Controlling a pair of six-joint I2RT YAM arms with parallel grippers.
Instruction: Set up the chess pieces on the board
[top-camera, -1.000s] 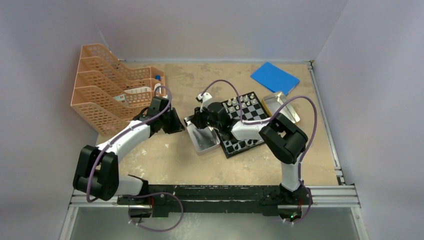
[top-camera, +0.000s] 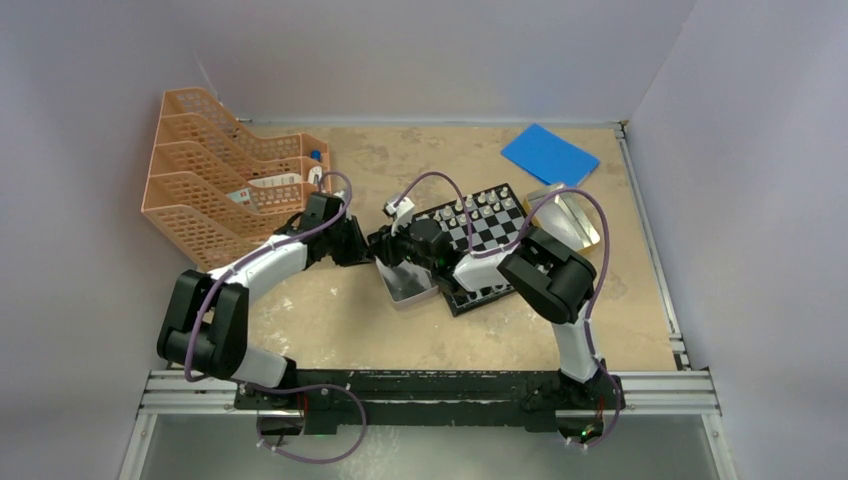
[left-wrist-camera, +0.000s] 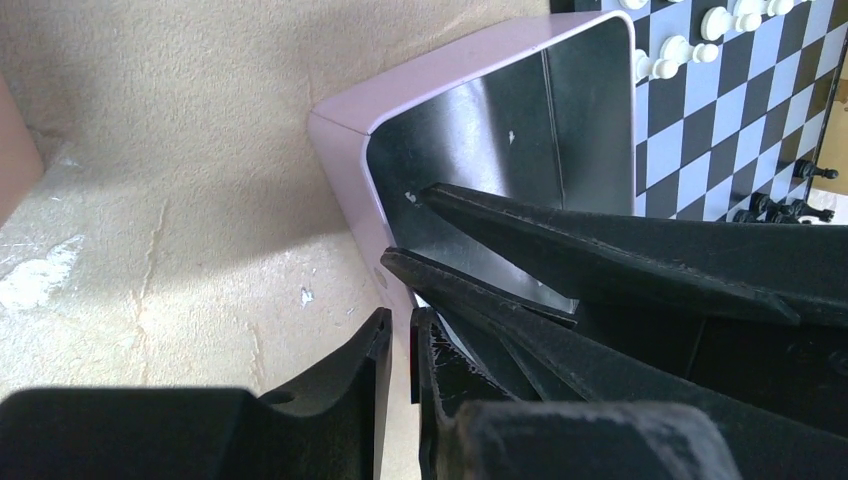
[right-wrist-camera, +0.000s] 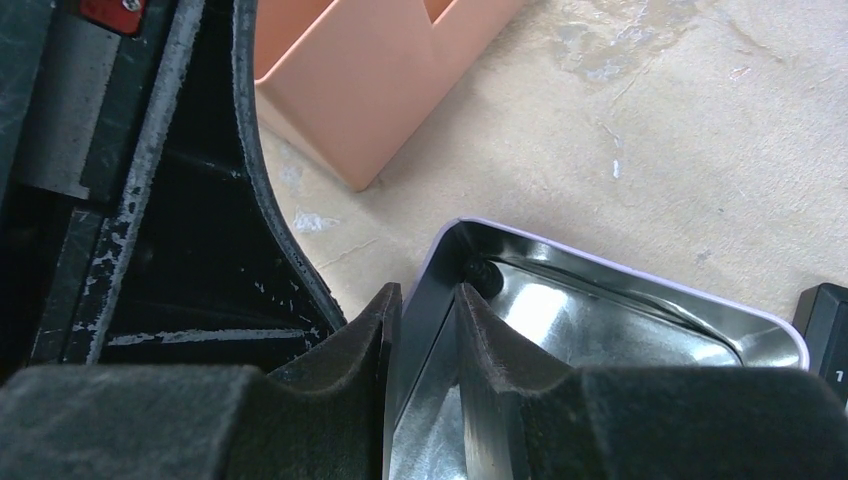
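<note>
A pale pink tray (top-camera: 420, 298) with a dark, shiny inside stands left of the chessboard (top-camera: 489, 238). In the left wrist view the tray wall (left-wrist-camera: 345, 185) runs down between the fingers of my left gripper, which is shut on it. My right gripper is open above the same corner of the tray, with no piece between its fingers. One dark piece (right-wrist-camera: 483, 277) lies in that corner, just past the right fingertip. White pieces (left-wrist-camera: 676, 48) stand in rows on the board; some black pieces (left-wrist-camera: 775, 210) show near another edge. My right arm hides part of the board.
An orange organizer rack (top-camera: 215, 160) stands at the left. Right of the board sits a metallic box (top-camera: 565, 218), and a blue sheet (top-camera: 550, 155) lies at the back right. The table in front of the tray is bare.
My right gripper has moved left and slightly down toward the tray's far left corner. My left arm has shifted slightly right; the tray has barely moved.
</note>
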